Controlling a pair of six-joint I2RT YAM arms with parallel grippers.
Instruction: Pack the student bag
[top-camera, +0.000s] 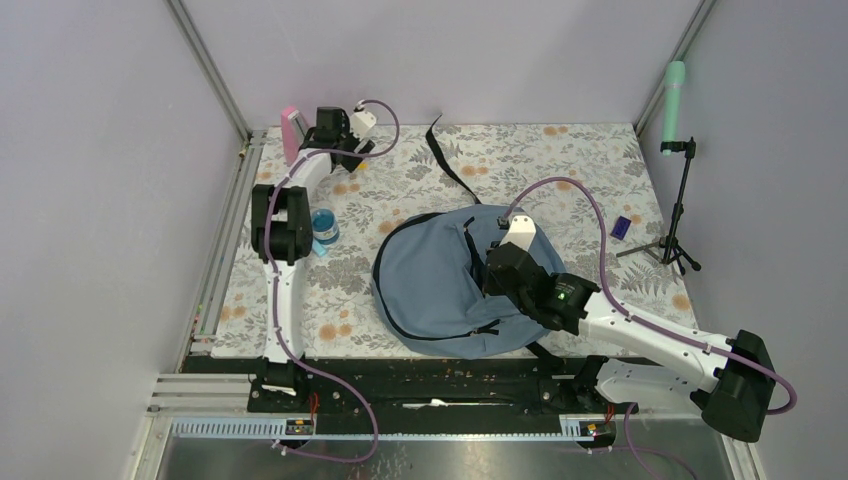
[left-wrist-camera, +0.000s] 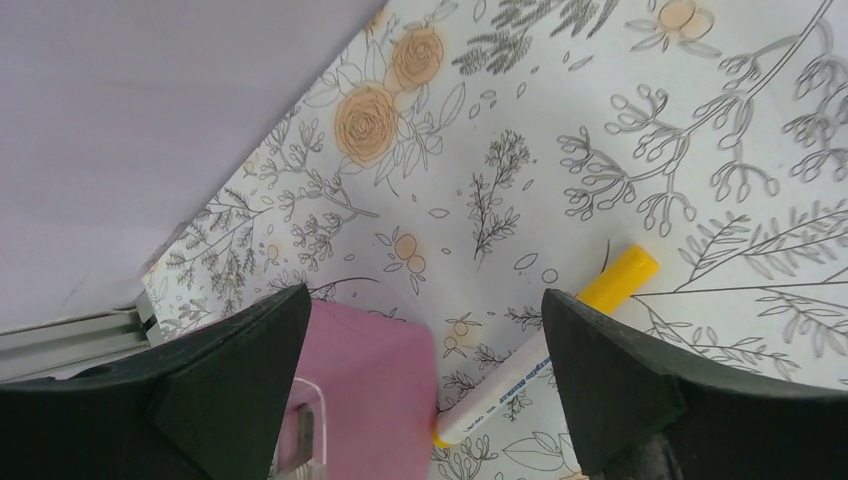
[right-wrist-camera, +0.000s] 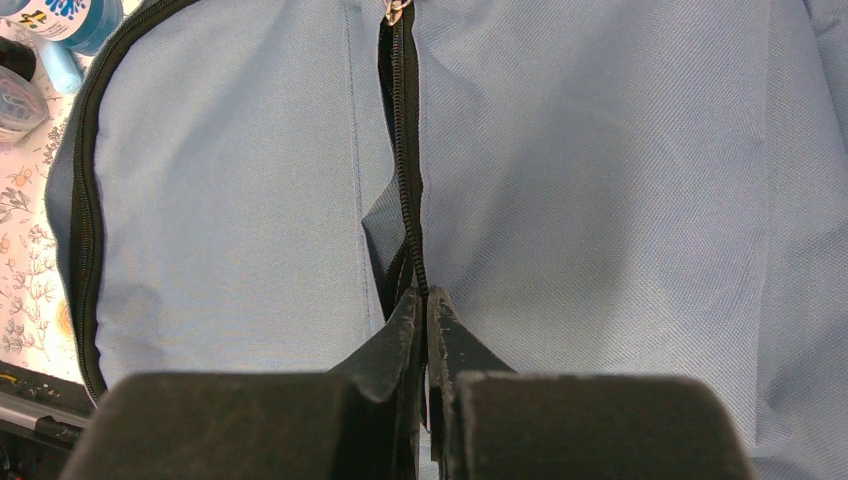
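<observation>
The blue-grey bag (top-camera: 425, 275) lies flat on the floral table, black zips along its openings. At the bag's pocket opening, my right gripper is shut on the dark zip edge (right-wrist-camera: 408, 190), which runs in between the fingertips. My left gripper stands open at the far left of the table, nothing held. Below its fingers lies a white marker with yellow ends (left-wrist-camera: 505, 385), partly hidden behind the right-hand finger (left-wrist-camera: 600, 390). A pink case (left-wrist-camera: 375, 385) stands beside the marker, partly covered by the other finger.
A blue-labelled jar (top-camera: 325, 226) and a light-blue stick (right-wrist-camera: 60, 65) sit left of the bag, near a clear container (right-wrist-camera: 18, 105). A small purple item (top-camera: 621, 228) lies at the right, near a black tripod (top-camera: 683, 210). The table's back middle is mostly clear.
</observation>
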